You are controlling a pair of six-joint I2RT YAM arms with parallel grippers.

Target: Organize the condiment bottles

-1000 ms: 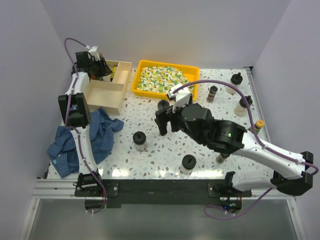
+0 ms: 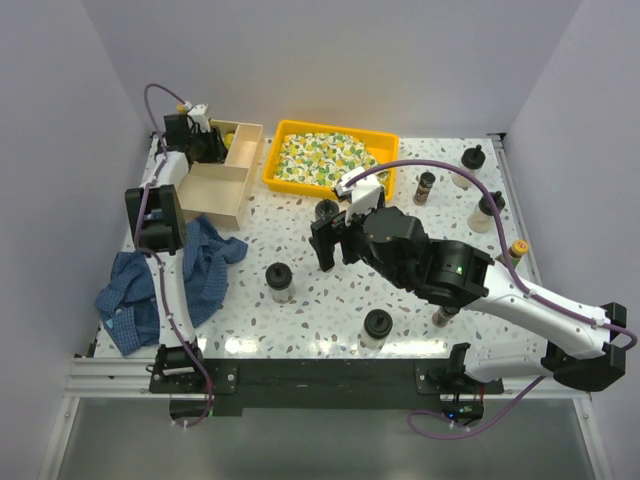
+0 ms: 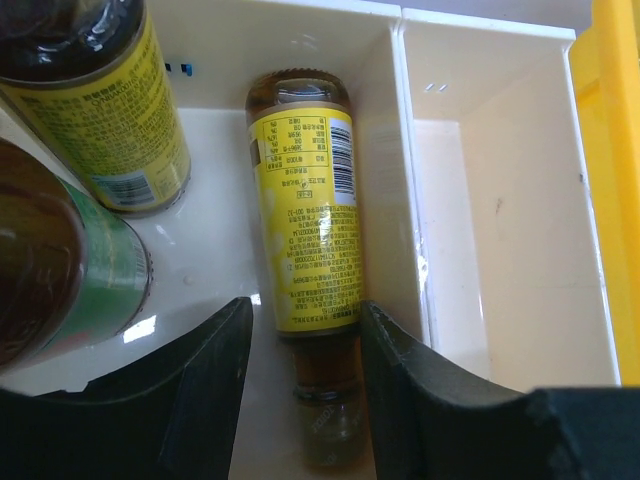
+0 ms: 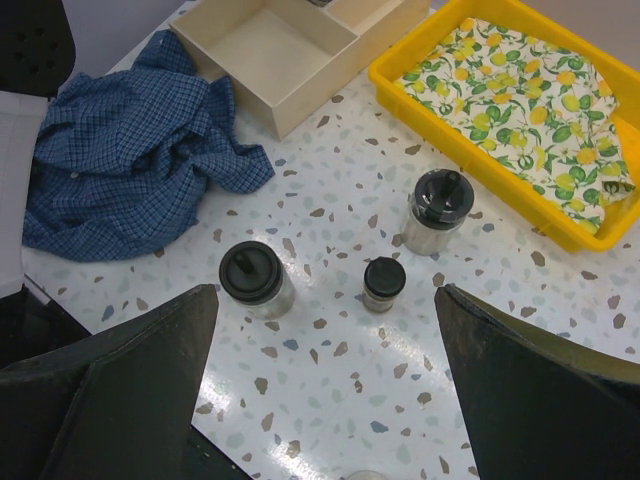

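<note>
My left gripper [image 2: 208, 145] is in the divided cream box [image 2: 230, 200] at back left. In the left wrist view its fingers are apart over the neck of a lying yellow-label bottle [image 3: 305, 220]; whether they touch it is unclear. A standing yellow-label bottle [image 3: 130, 140] and a green-label bottle [image 3: 75, 270] are beside it; the narrow right compartment looks empty. My right gripper is open above the table, over black-capped jars [image 4: 255, 275] and a small shaker [image 4: 382, 285].
A yellow tray [image 2: 280, 180] with lemon-print cloth sits right of the box. A blue checked cloth [image 2: 140, 310] lies front left. More bottles [image 2: 485, 212] stand along the right side of the table.
My left gripper has moved slightly to the right and toward the front within the box. My right arm and the objects on the table appear unchanged.
</note>
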